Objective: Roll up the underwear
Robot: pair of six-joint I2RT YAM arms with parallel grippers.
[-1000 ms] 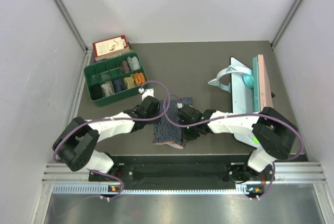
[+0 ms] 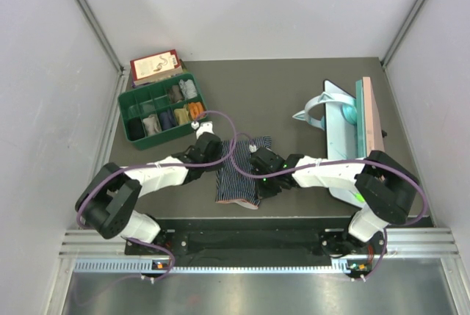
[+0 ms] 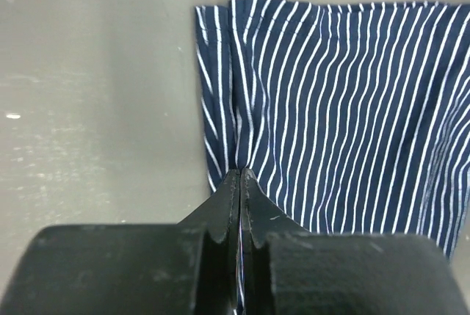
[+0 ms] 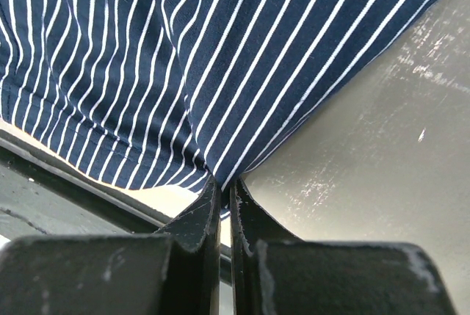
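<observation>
The navy, white-striped underwear (image 2: 236, 175) lies flat on the dark table between my arms, with creases along its folded sides. My left gripper is shut at the folded band on its left side; whether cloth is caught between the tips is unclear. My right gripper is shut on a corner of the underwear near the table's front edge, where the stripes gather into the fingertips.
A green divided box (image 2: 134, 98) of rolled clothes sits at back left, a book box (image 2: 154, 64) behind it. At right are upright boards (image 2: 371, 109) and a light-blue headset-like object (image 2: 316, 106). The back middle is clear.
My left arm has shifted very slightly; the underwear and right arm look unchanged.
</observation>
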